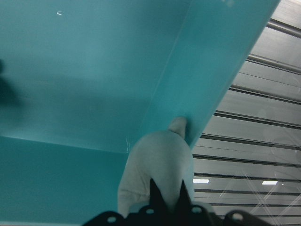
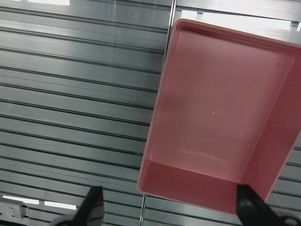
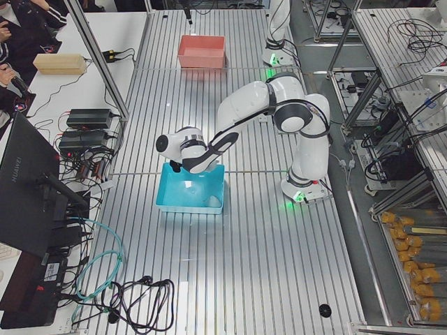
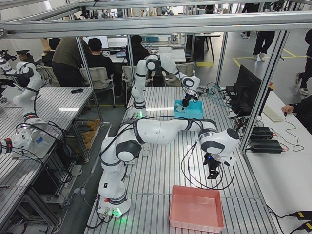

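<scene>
In the left wrist view a grey soft toy (image 1: pixel 155 160) lies against the wall and corner of the blue bin (image 1: pixel 70 70). My left gripper has its fingertips on the toy, fabric between them; how tightly they close is unclear. In the camera left view that gripper is largely hidden by its arm, over the blue bin (image 3: pixel 174 207). My right gripper (image 4: pixel 213 173) hangs above the empty pink bin (image 4: pixel 196 207), its fingers wide apart in the right wrist view, nothing between them.
The slatted metal table (image 3: pixel 244 244) is mostly clear between and around the bins. Looped black cables (image 3: pixel 140 307) lie at the near left. A monitor (image 3: pixel 24 202) and power boxes stand along the side, beside frame posts.
</scene>
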